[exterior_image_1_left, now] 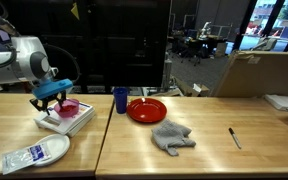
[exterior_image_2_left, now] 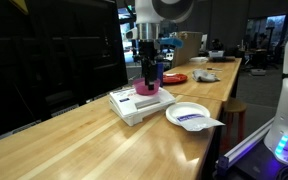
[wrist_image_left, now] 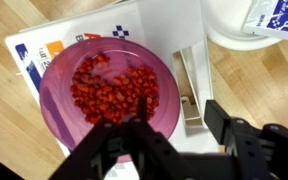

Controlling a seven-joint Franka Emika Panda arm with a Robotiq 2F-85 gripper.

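Observation:
A pink bowl (wrist_image_left: 104,95) holding many small red pieces (wrist_image_left: 114,85) sits on a white box-like stand (exterior_image_2_left: 134,114) at the left of the table. In the wrist view, my gripper has its fingers apart, with the bowl's rim running through the gap between them. One fingertip is over the inside of the bowl and the other is outside it. Seen from exterior view 1, the gripper (exterior_image_1_left: 50,103) is just above the stand, right at the bowl (exterior_image_1_left: 66,107). Whether either finger touches the rim cannot be told.
A white plate (exterior_image_1_left: 54,148) with a printed packet (exterior_image_1_left: 26,157) on it is in front of the stand. Farther right are a blue cup (exterior_image_1_left: 121,99), a red plate (exterior_image_1_left: 147,109), a grey cloth (exterior_image_1_left: 172,137) and a dark marker (exterior_image_1_left: 235,138). The right side of the table is mostly clear.

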